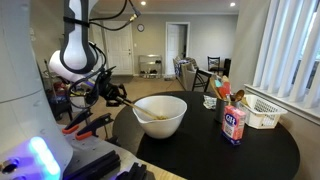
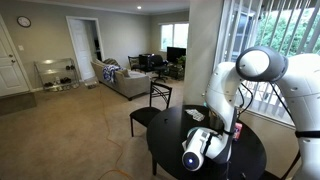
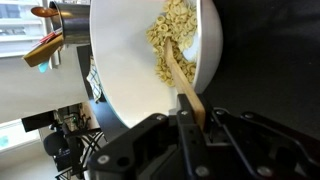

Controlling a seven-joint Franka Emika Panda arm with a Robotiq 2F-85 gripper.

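Observation:
A large white bowl stands on the round black table, and in the wrist view ring-shaped cereal lies inside it. My gripper is shut on the handle of a wooden spoon. From the fingers the handle slopes over the bowl's rim, and its far end reaches the cereal, where the tip is hard to make out. In exterior view 1 my gripper is just left of the bowl, outside its rim. Exterior view 2 shows the arm bent low at the table, the bowl mostly hidden behind it.
Right of the bowl are a pink-red carton, a dark holder of utensils and a white basket. A small, crumpled white cloth lies farther back. Bare black tabletop lies in front of the carton.

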